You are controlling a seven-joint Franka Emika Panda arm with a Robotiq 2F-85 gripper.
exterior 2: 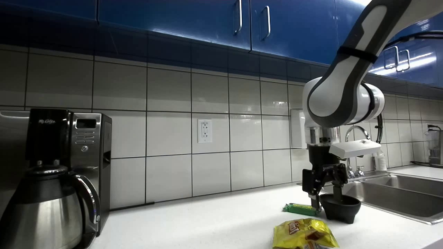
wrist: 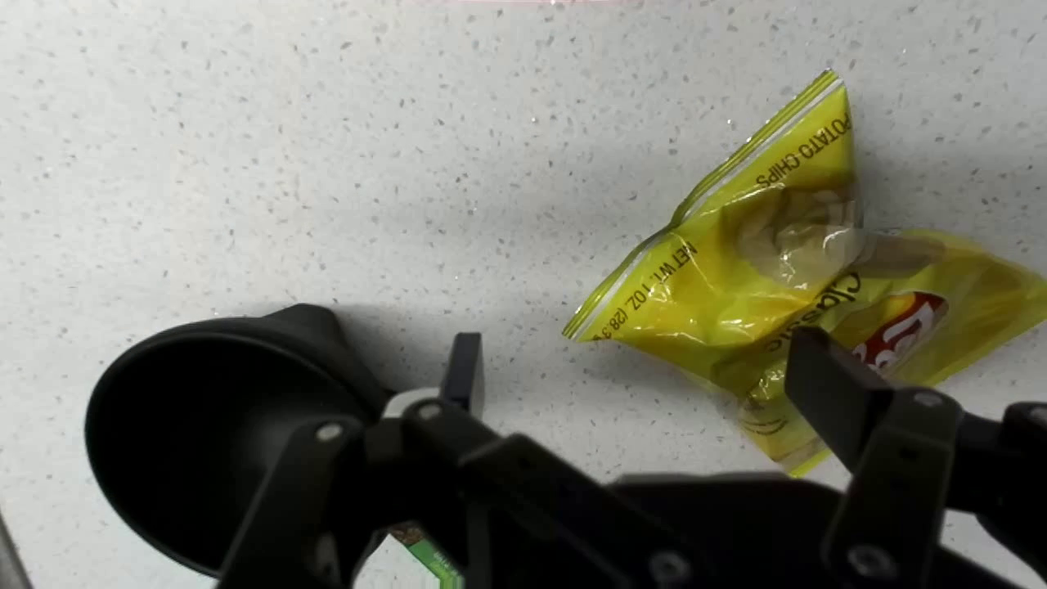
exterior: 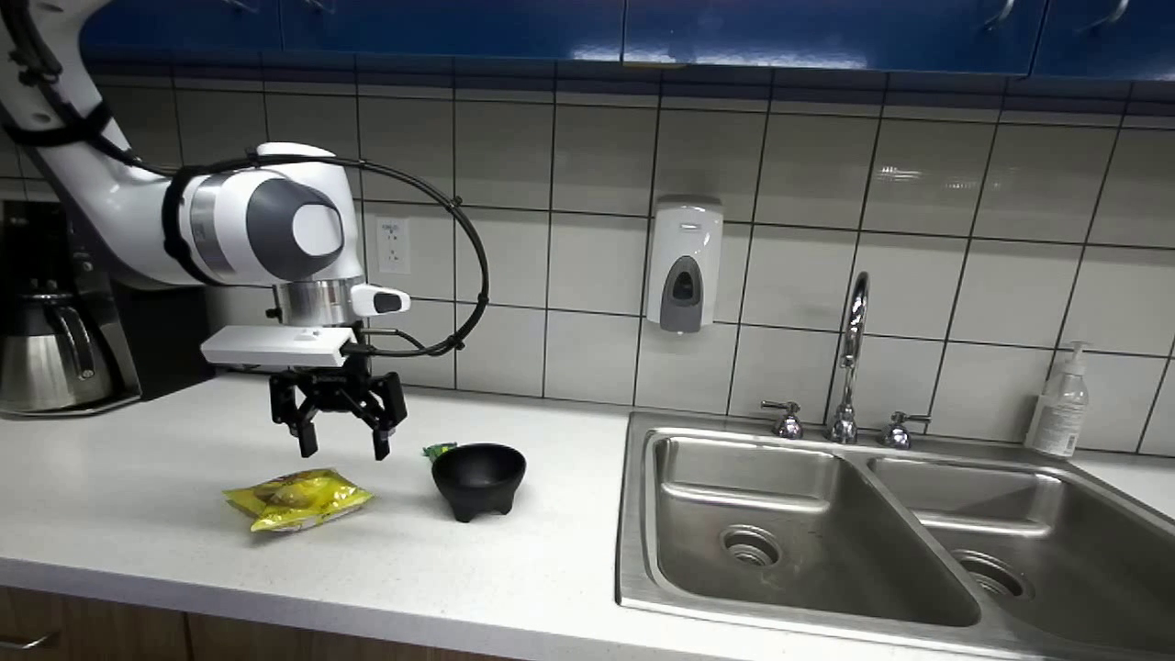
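My gripper (exterior: 344, 450) hangs open above the counter, with nothing between its fingers. In exterior view 1 a yellow chip bag (exterior: 299, 499) lies below it, slightly to the left. To the right of the bag stands a black bowl (exterior: 479, 480) on short feet; the wrist view shows the bowl (wrist: 211, 422) empty inside. A green wrapped packet (exterior 2: 299, 209) rests on the counter behind the bowl, mostly hidden in the wrist view. There the bag (wrist: 746, 265) sits partly behind one finger (wrist: 834, 393).
A double steel sink (exterior: 810, 518) with a faucet (exterior: 850, 352) takes up the right side. At the left end stands a coffee maker (exterior 2: 89, 145) with its carafe (exterior 2: 52, 211). Bare counter (exterior 2: 187, 224) stretches between the coffee maker and the bag.
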